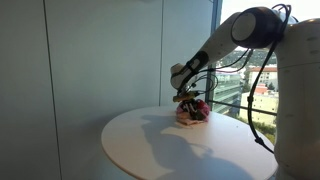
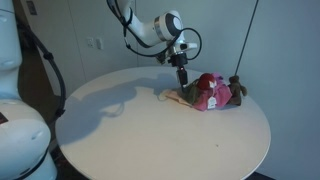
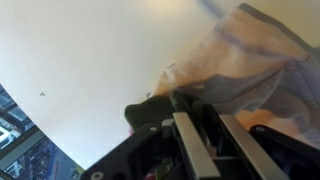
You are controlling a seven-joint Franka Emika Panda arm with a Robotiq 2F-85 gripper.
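A heap of cloth lies on the round white table. It holds a beige-pink piece (image 3: 245,62), a dark green piece (image 3: 152,112), a red bundle (image 2: 207,81) and a bright pink piece (image 2: 221,97). Over the heap's left side in exterior view 2, my gripper (image 2: 182,83) points down. Its two fingers (image 3: 193,148) stand close together in the wrist view, their tips right at the dark green cloth. Shadow fills the gap, so whether any cloth is between them cannot be made out. In exterior view 1 the gripper (image 1: 184,98) is right above the heap.
A brown stuffed toy (image 2: 236,90) sits at the heap's right side, near the table's edge. The rest of the white table (image 2: 150,135) is bare. Beyond it are pale wall panels (image 1: 105,60) and a window (image 1: 262,100).
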